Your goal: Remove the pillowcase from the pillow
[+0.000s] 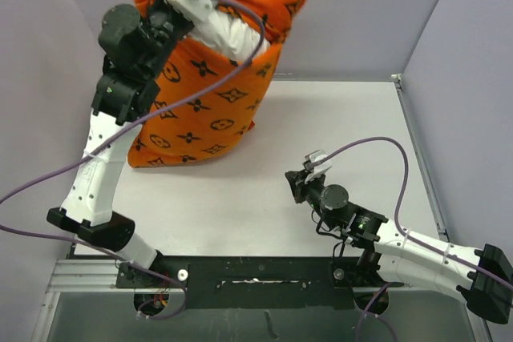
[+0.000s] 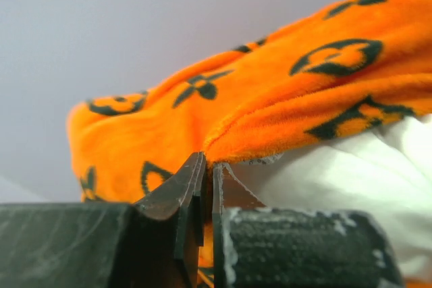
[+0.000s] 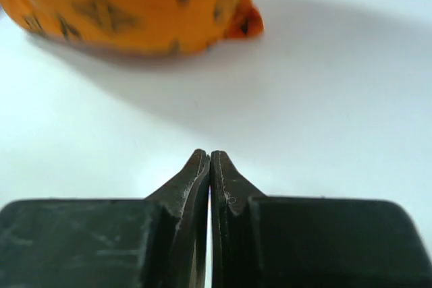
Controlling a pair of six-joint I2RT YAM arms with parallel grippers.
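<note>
An orange pillowcase with dark monogram print is raised high at the back left of the top view, the white pillow showing through its opening. My left gripper is shut on the pillowcase at the edge of that opening, the white pillow below the orange fold in the left wrist view. My right gripper is shut, nothing seen between its fingers, over the bare table, apart from the pillowcase, whose lower edge shows blurred at the back.
The white table is clear in the middle and right. Grey panels stand at the back and on both sides. Purple cables run along both arms.
</note>
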